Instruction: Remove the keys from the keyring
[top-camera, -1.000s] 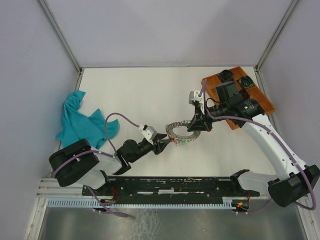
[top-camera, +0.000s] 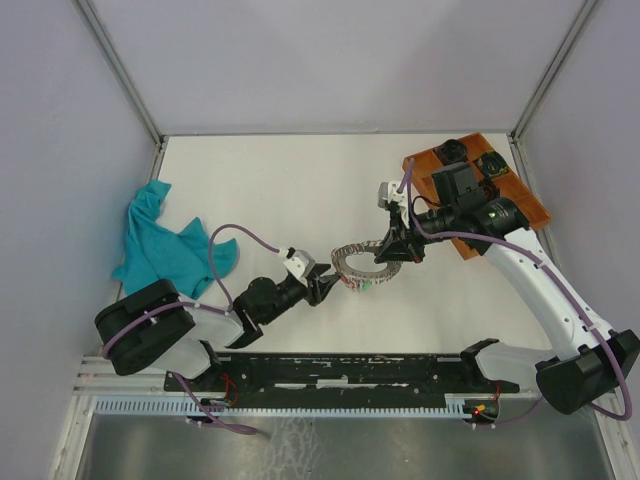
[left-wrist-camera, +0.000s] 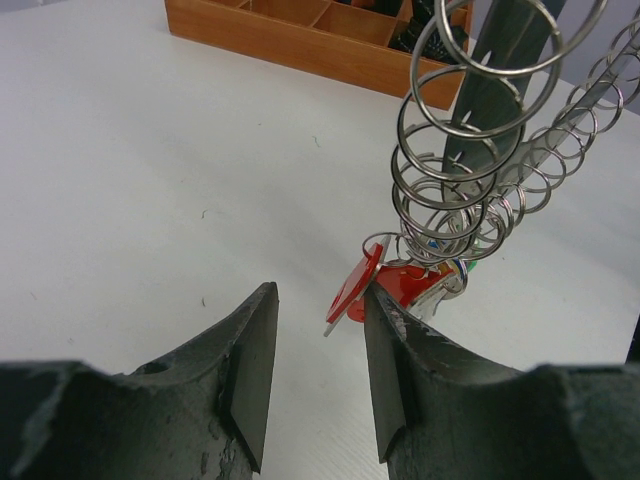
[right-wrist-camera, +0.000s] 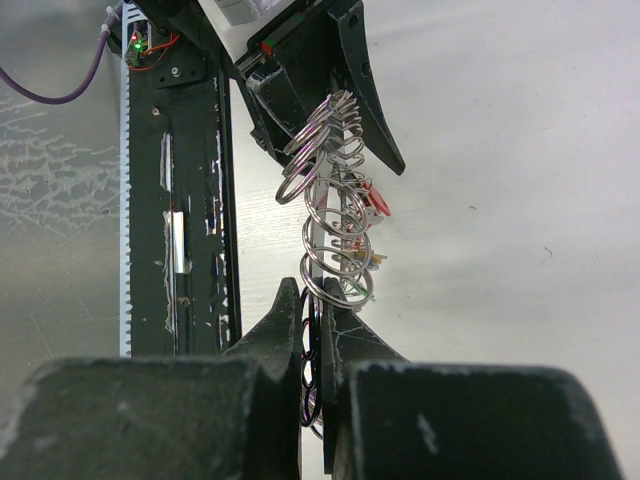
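Note:
A flat metal hoop with small wire rings all round its edge hangs between the grippers, with small keys and tags on its lower left. My right gripper is shut on the hoop, seen end-on in the right wrist view. My left gripper is part open at the tags; a red key is at the tip of its right finger, and the left finger is apart from it. In the top view, the left gripper is at the hoop's left end.
An orange compartment tray with dark items is at the back right. A teal cloth lies at the left. The middle of the white table is clear.
The left gripper and the small tags have shifted very slightly; the right gripper holds its place with the hoop.

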